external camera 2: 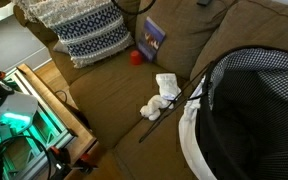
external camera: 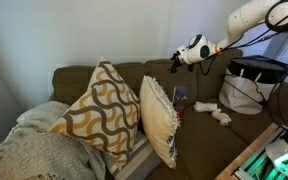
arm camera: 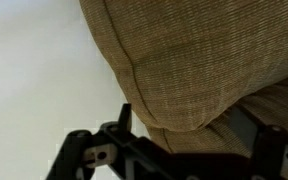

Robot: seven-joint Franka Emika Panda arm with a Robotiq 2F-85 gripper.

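My gripper [external camera: 175, 63] is high over the back of the brown sofa [external camera: 132, 73], close to the white wall. In the wrist view my gripper stands open above brown sofa fabric, nothing between its fingers. Below it, a dark book or magazine with a coloured cover [external camera: 180, 97] stands in the sofa; in exterior view 2 this book [external camera 2: 150, 40] leans against the backrest. A small red object [external camera 2: 136, 57] sits just in front of it. The book does not show in the wrist view.
A crumpled white cloth [external camera 2: 160, 96] lies on the seat. The white-and-black basket [external camera: 242, 92] stands at the sofa's right side. Patterned pillows [external camera: 104, 112] and a grey blanket [external camera: 46, 155] fill the left. Bare seat [external camera: 199, 147] lies between pillows and cloth.
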